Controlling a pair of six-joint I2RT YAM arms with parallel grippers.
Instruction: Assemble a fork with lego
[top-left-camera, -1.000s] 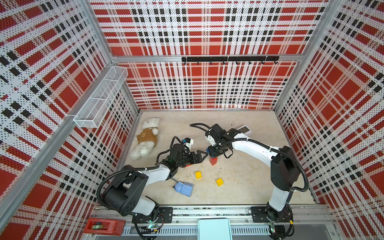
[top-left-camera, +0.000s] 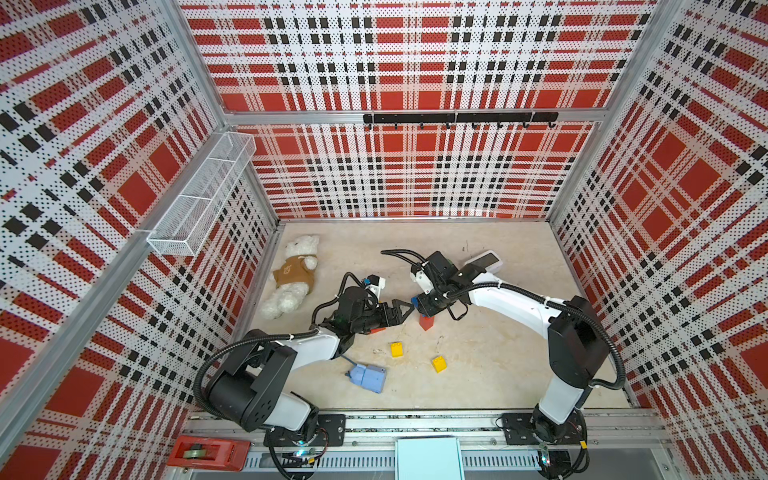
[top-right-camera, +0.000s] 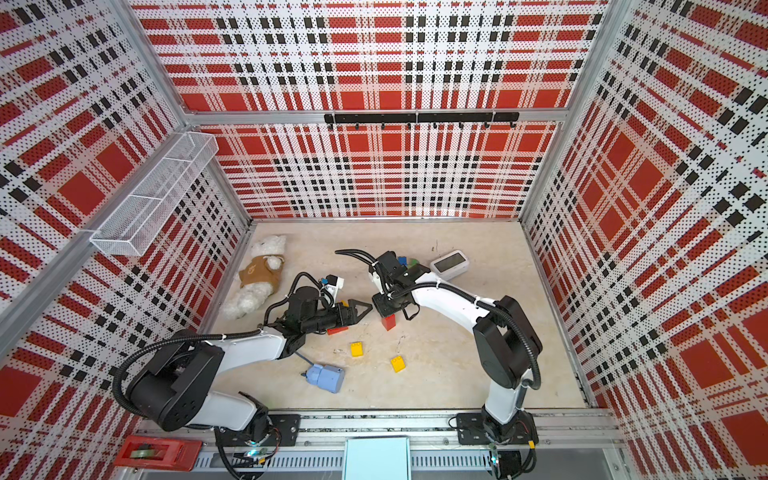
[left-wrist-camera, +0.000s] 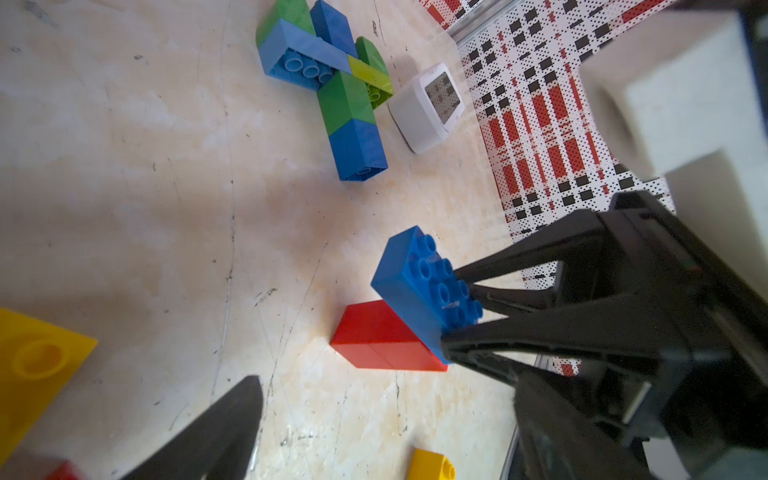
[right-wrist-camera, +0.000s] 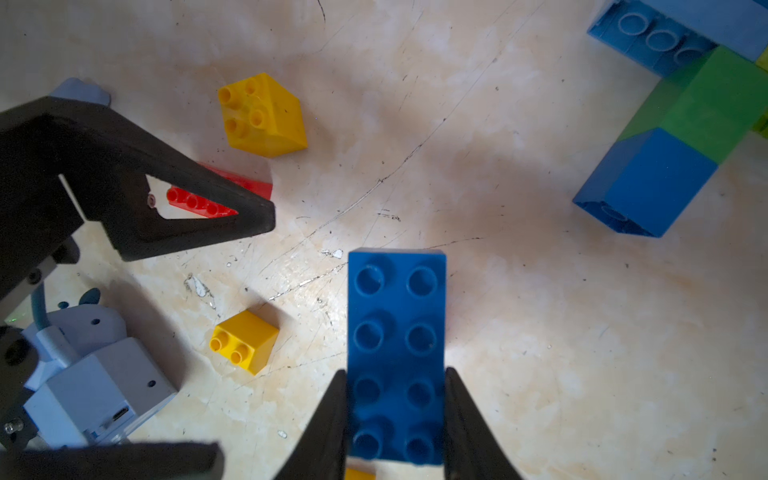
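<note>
My right gripper is shut on a blue brick (right-wrist-camera: 396, 336), gripping one end of it with its studs showing. In the left wrist view, that brick overlaps a red brick (left-wrist-camera: 376, 340); whether they touch I cannot tell. My left gripper (top-right-camera: 364, 310) stands open just to the left, with nothing between its fingers. Beyond lies a fork-like build of green and blue bricks (left-wrist-camera: 346, 100), its near end a blue brick (left-wrist-camera: 357, 152). Two yellow bricks (top-left-camera: 397, 349) lie nearer the front, and another red brick (right-wrist-camera: 204, 201) sits under my left gripper.
A light-blue toy (top-left-camera: 367, 377) lies at the front left. A white device (top-right-camera: 449, 264) stands behind the right arm, close to the build. The teddy bear (top-left-camera: 295, 276) is at the far left. Bare table lies at the front right.
My right arm has shifted slightly toward the front right, the blue brick still in its grip. The left arm has hardly moved.
</note>
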